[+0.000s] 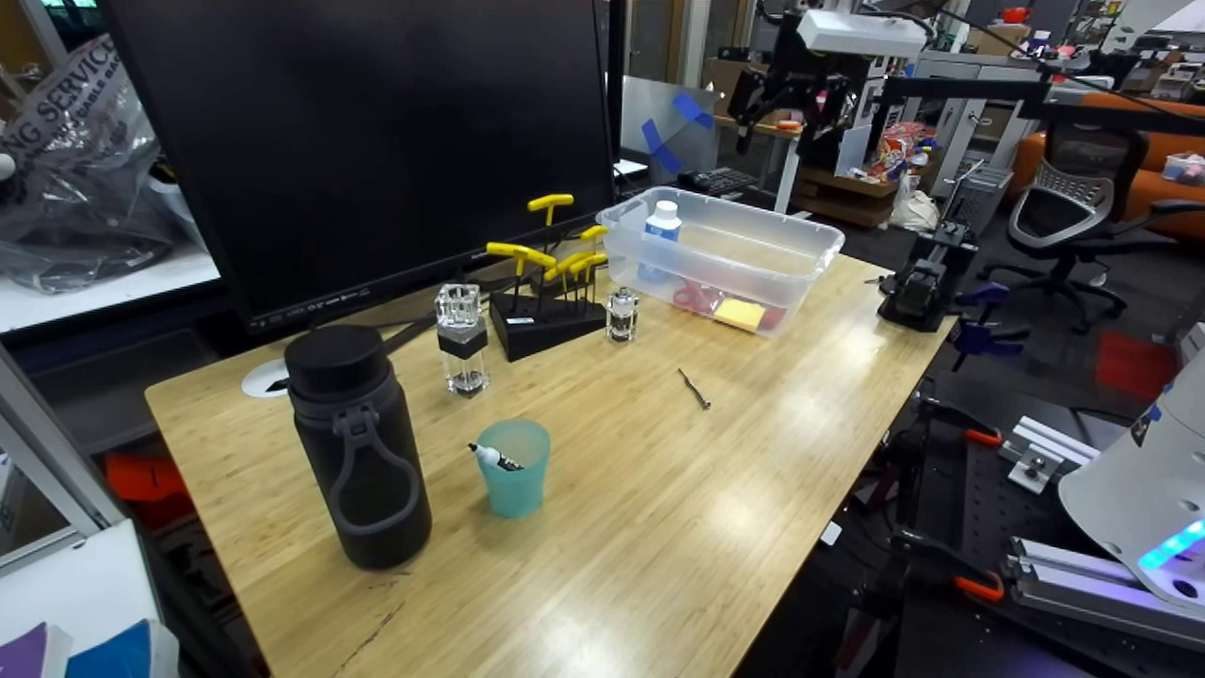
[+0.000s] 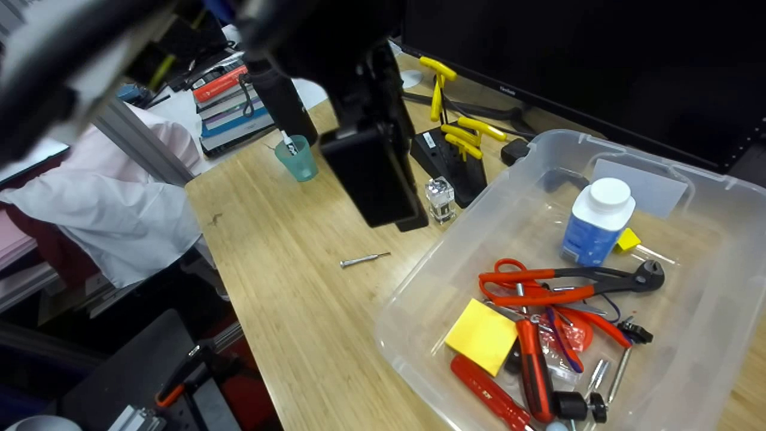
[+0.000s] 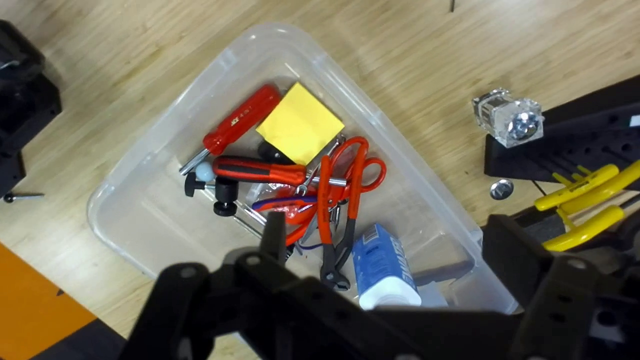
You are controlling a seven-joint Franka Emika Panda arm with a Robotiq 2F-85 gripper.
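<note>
My gripper is open, its two dark fingers wide apart and nothing held between them. From exterior view 1, the gripper [image 1: 777,122] hangs high above the clear plastic bin [image 1: 779,243]. Inside the bin lie a white-capped blue bottle [image 3: 384,264], red-handled pliers [image 3: 324,204], red scissors [image 3: 373,174], a yellow sticky-note pad [image 3: 300,124] and red screwdrivers [image 3: 249,114]. In the wrist view the bottle appears between the fingers, well below them. A thin metal screwdriver [image 2: 364,260] rests on the bare wood outside the bin.
A teal cup [image 1: 516,480] holding a marker stands near a black bottle [image 1: 367,475]. Yellow-handled hex keys [image 1: 551,266] fill a black stand beside clear grinders [image 1: 621,314]. The monitor [image 1: 373,136] borders the back. Open wood lies along the table's front.
</note>
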